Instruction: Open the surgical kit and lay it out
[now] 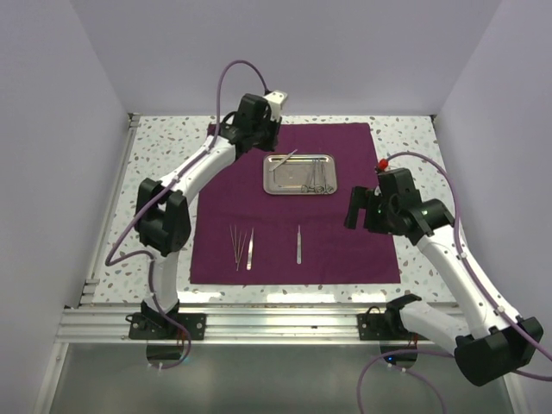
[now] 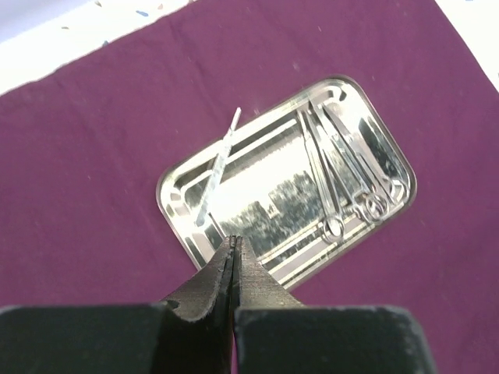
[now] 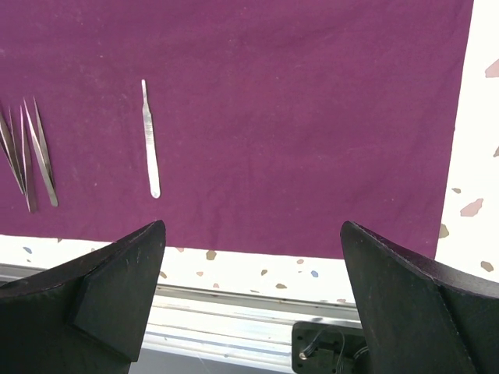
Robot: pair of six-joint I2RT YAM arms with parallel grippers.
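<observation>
A steel tray (image 1: pixel 289 181) on the purple cloth holds several scissor-like instruments (image 2: pixel 331 183) at its right and a pale slender handle (image 2: pixel 217 173) slanting over its upper-left part. My left gripper (image 1: pixel 272 145) is above the tray's upper left, shut with nothing showing between its fingers. Several tweezers (image 3: pixel 27 156) lie in a row at the lower left of the cloth, with a scalpel handle (image 1: pixel 250 250) further right. My right gripper (image 1: pixel 362 209) hangs open over the cloth's right side.
The purple cloth (image 3: pixel 304 132) has bare room at the lower right and around the tray. Speckled table (image 1: pixel 147 147) surrounds it, with metal rails (image 1: pixel 267 321) along the front edge and walls at the sides and back.
</observation>
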